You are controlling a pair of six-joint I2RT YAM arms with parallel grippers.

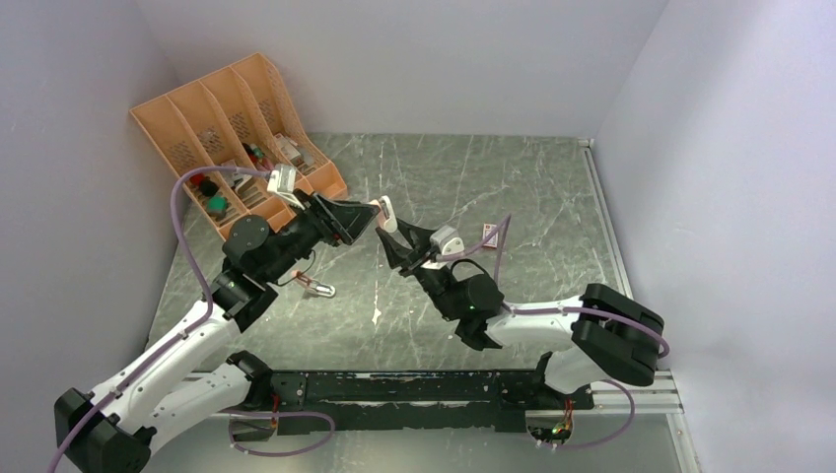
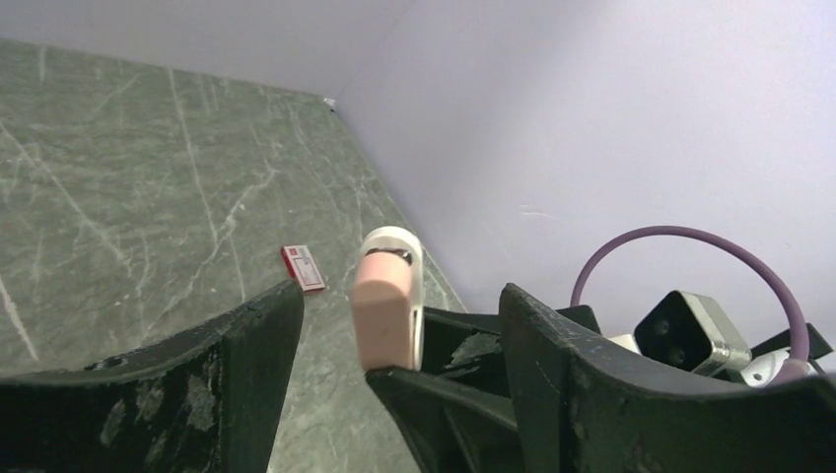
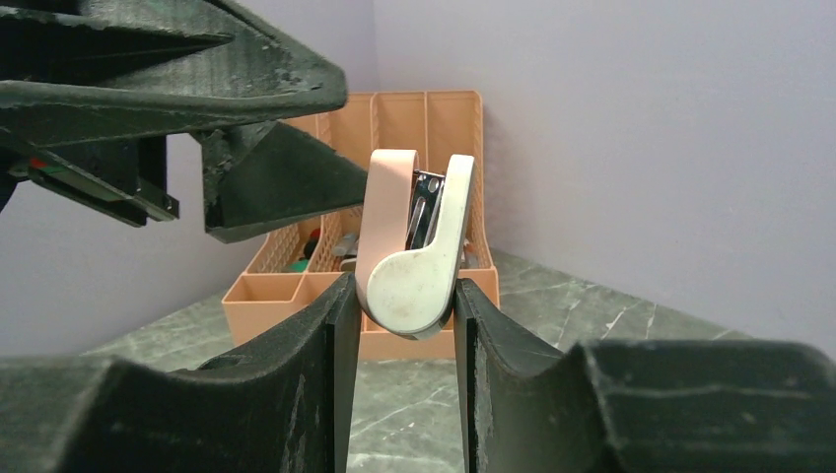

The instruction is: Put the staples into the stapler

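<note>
A pink-and-white stapler (image 3: 414,286) is gripped at its rounded end by my right gripper, which is shut on it. Its two arms point up and stand a little apart, with a dark metal part between them. My left gripper (image 1: 361,225) stands open just left of the stapler. In the left wrist view the stapler (image 2: 384,315) appears between the open left fingers, beyond their tips. One left finger (image 3: 296,177) seems to overlap the stapler's pink side in the right wrist view; whether they touch I cannot tell. A small red-and-white box (image 1: 490,235) lies on the table, maybe the staples.
At the back left stands a tan organizer (image 1: 258,84) with several compartments holding small items. A pink-and-silver tool (image 1: 315,287) lies on the table near the left arm. The right and back parts of the grey table (image 1: 552,187) are mostly clear.
</note>
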